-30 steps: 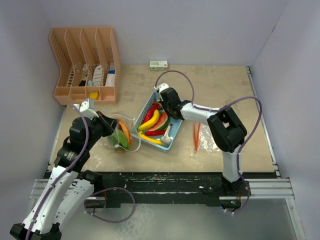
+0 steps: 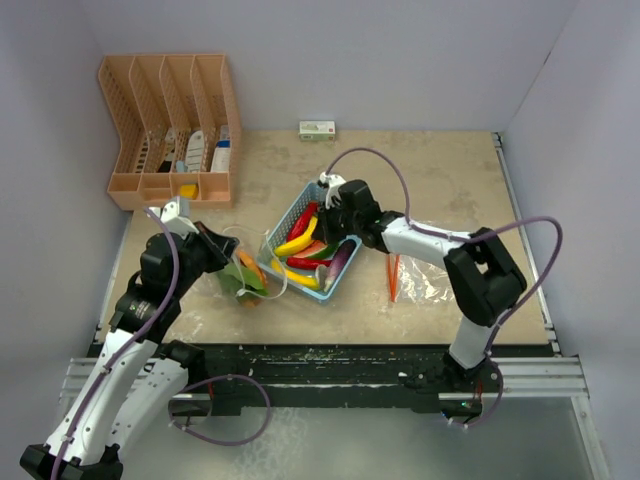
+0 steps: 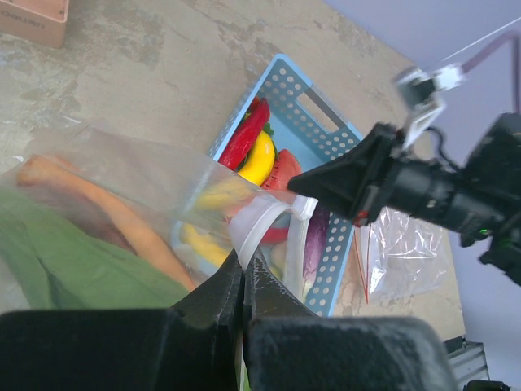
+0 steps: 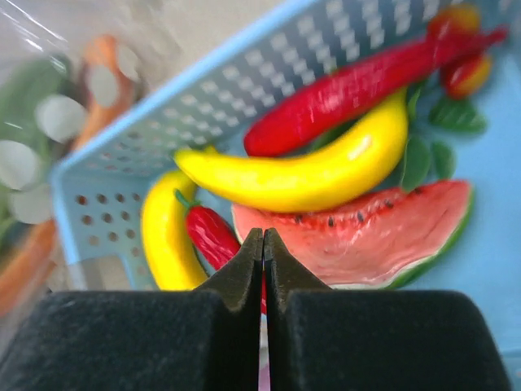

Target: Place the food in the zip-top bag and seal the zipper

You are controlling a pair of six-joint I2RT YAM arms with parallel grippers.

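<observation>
My left gripper is shut on the rim of the clear zip top bag (image 3: 175, 167). A carrot (image 3: 122, 216) and a green vegetable (image 3: 61, 252) lie inside the bag, and its mouth gapes toward the blue basket (image 2: 286, 222). Over that basket hangs my right gripper, shut with nothing between its fingers. The purple eggplant (image 2: 341, 262) lies in the basket's front right part, outside those fingers. Also in the basket are a watermelon slice (image 4: 358, 236), yellow bananas (image 4: 309, 175) and red peppers (image 4: 350, 98).
A peach-coloured rack (image 2: 170, 130) stands at the back left, a small box (image 2: 317, 130) at the back. Orange sticks (image 2: 392, 277) and a flat clear bag (image 2: 425, 283) lie right of the basket. The table's back right is clear.
A second ago no eggplant showed at the basket's front right; now it lies there. The right gripper has come forward and shut. The left arm holds still.
</observation>
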